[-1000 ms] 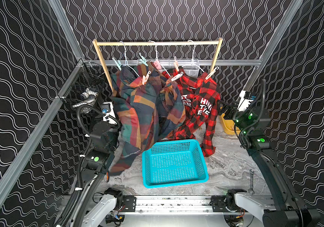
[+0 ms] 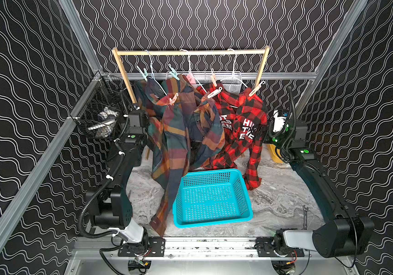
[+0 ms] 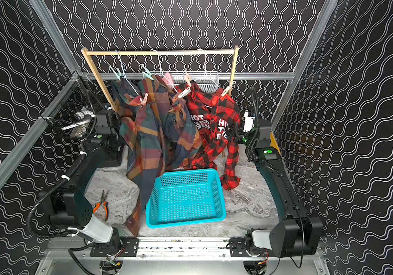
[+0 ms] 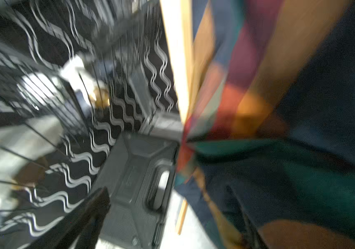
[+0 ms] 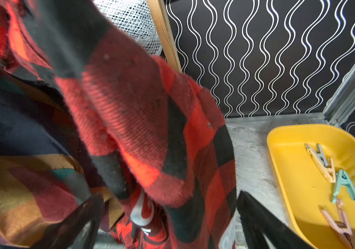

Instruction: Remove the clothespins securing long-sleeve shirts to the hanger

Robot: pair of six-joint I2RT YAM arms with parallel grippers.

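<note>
Plaid shirts hang from the wooden rail: multicolour ones (image 2: 168,137) on the left and middle, a red-and-black one (image 2: 246,119) on the right. Clothespins are clipped at their tops, among them a pink one (image 2: 174,98), white ones (image 2: 214,92) and mint ones (image 2: 173,72). My open left gripper is raised beside the multicolour shirt's left edge, in a blurred left wrist view. My open right gripper stands close to the right side of the red shirt, whose fabric fills much of its view.
A teal basket (image 2: 212,220) sits front centre. A yellow tray (image 5: 318,141) with several loose clothespins is at the right. A black wire basket (image 2: 86,112) is on the left wall, with pliers (image 3: 101,206) and a wrench (image 2: 304,220) on the table.
My left arm has moved back and up toward the rail's left end, and the left shirt hangs straighter. My right arm has also moved back beside the red shirt.
</note>
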